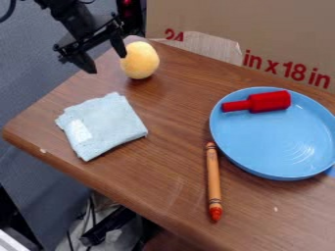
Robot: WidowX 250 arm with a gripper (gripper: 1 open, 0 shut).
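My black gripper (102, 51) hangs at the top left near the table's far edge, its fingers spread open, just left of a pale yellow round object (140, 61) on the wood table (157, 186). A folded light blue cloth (101, 125) lies at the left. A blue plate (272, 147) at the right holds a red cylindrical object with a handle (268, 100). An orange crayon (214, 181) lies left of the plate.
A cardboard box (242, 29) stands along the back. The middle of the table between the cloth and the plate is clear.
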